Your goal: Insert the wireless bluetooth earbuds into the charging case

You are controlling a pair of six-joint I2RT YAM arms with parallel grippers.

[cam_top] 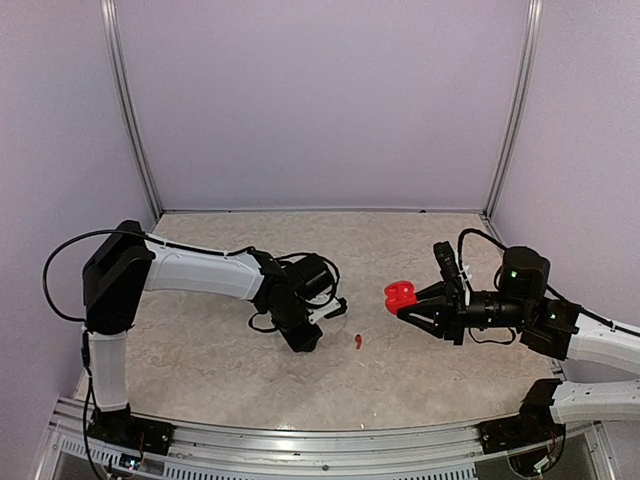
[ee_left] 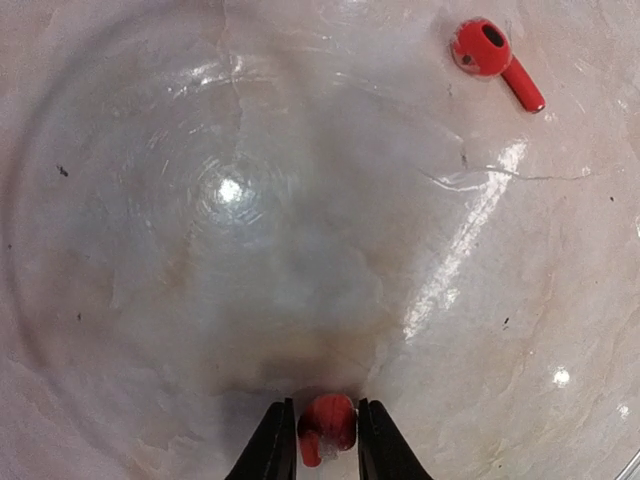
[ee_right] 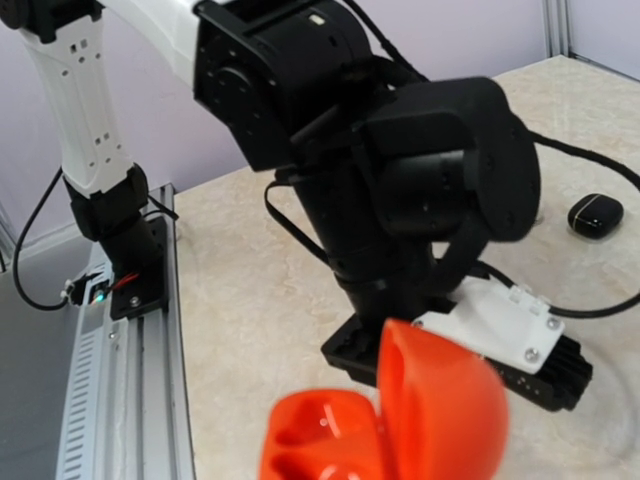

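Observation:
A red charging case (cam_top: 400, 297) with its lid up is held over the table's right-centre by my right gripper (cam_top: 418, 309), shut on it. Large and close, the case (ee_right: 440, 410) fills the bottom of the right wrist view, with earbud hollows showing. In the left wrist view, one red earbud (ee_left: 327, 425) lies between the fingers of my left gripper. Its fingers stand close on either side; I cannot tell whether they touch it. The other red earbud (ee_left: 482, 48) rests apart on the table, upper right.
In the right wrist view, a small black rounded object (ee_right: 596, 215) lies on the table beyond the left arm (ee_right: 390, 190). The arm hides part of the tabletop. The table's (cam_top: 230, 385) front and back stretches are clear.

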